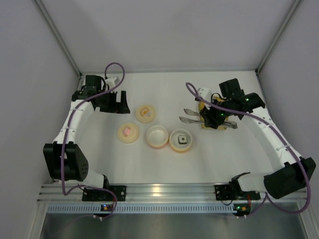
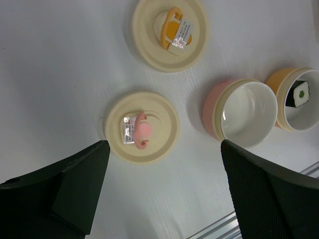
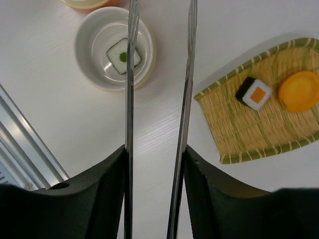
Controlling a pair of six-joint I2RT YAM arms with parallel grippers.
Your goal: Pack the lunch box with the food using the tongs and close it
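My right gripper is shut on a pair of metal tongs (image 3: pixel 130 99). In the top view the tong tips (image 1: pixel 188 120) stand apart with nothing visible between them, above and behind the orange-banded bowl. A square sushi roll with a green centre (image 3: pixel 119 56) sits inside that bowl (image 1: pixel 172 144). Beside it, the pink-banded bowl (image 2: pixel 249 117) is empty. On the woven mat (image 3: pixel 227 134) lie a roll with an orange centre (image 3: pixel 256 94) and a round yellow-orange piece (image 3: pixel 299 92). My left gripper is open and empty.
Left of the bowls lie two round cream lids, one with a pink handle (image 2: pixel 141 130) and one with an orange handle (image 2: pixel 172 29). The front of the table is clear; a metal rail (image 1: pixel 169 190) runs along its edge.
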